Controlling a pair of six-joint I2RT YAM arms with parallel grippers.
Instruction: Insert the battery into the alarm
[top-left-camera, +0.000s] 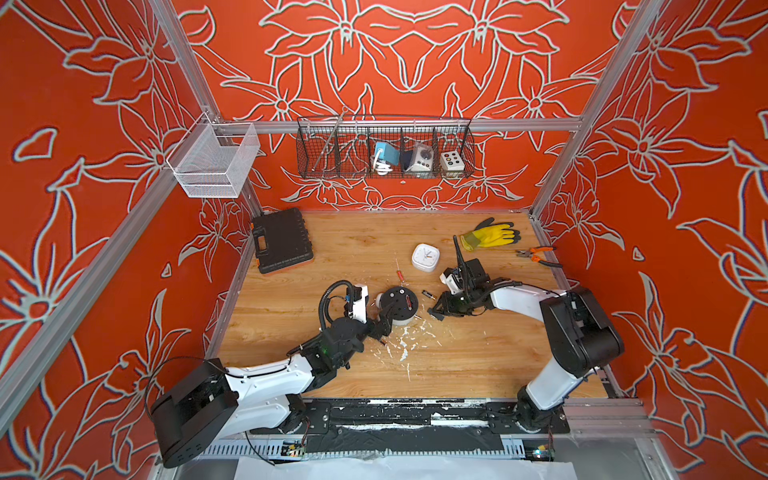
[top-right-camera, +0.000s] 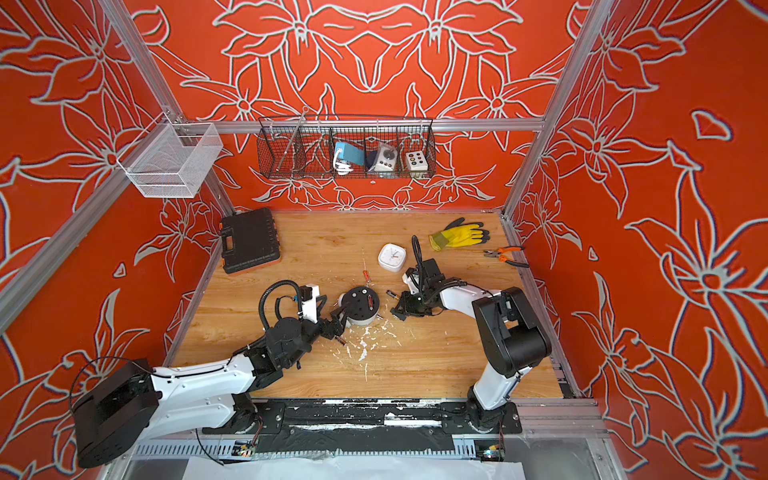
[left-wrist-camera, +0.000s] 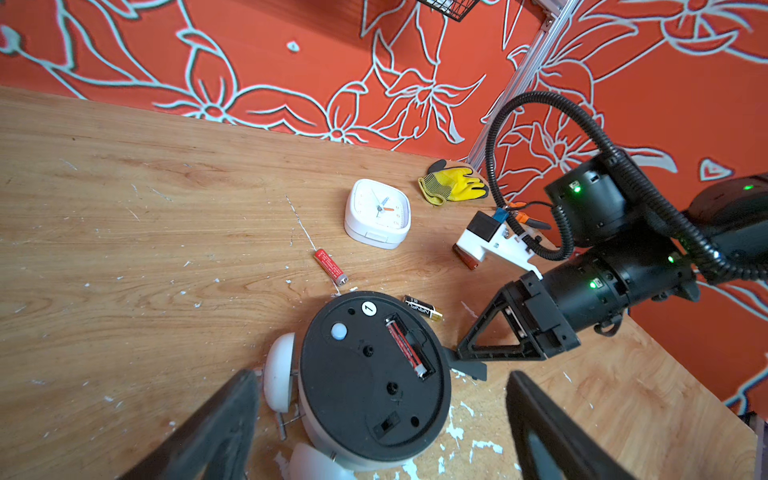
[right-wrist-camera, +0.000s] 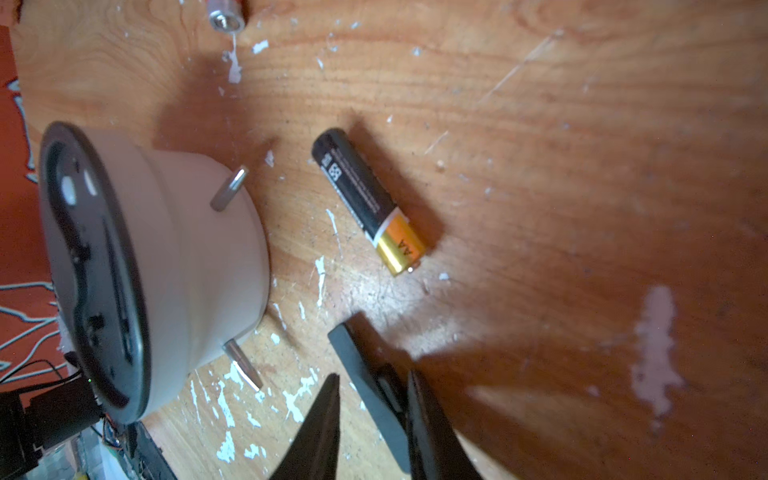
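The alarm clock (left-wrist-camera: 368, 384) lies face down on the table, its black back turned up. In its open battery compartment sits one red battery (left-wrist-camera: 405, 347), with a dark empty space beside it. A black-and-gold battery (right-wrist-camera: 366, 196) lies loose on the table to the clock's right. Nearer to my right gripper is the thin black battery cover (right-wrist-camera: 364, 376), between its parted fingers; a gap shows on the left side. My left gripper stands open at the clock's left, its blurred fingers framing the clock in the left wrist view.
Another red battery (left-wrist-camera: 330, 266) lies behind the clock. Further back are a square white clock (top-left-camera: 425, 257), yellow gloves (top-left-camera: 490, 234) and orange-handled pliers (top-left-camera: 540, 255). A black case (top-left-camera: 281, 240) rests at the back left. White flakes litter the table in front of the clock.
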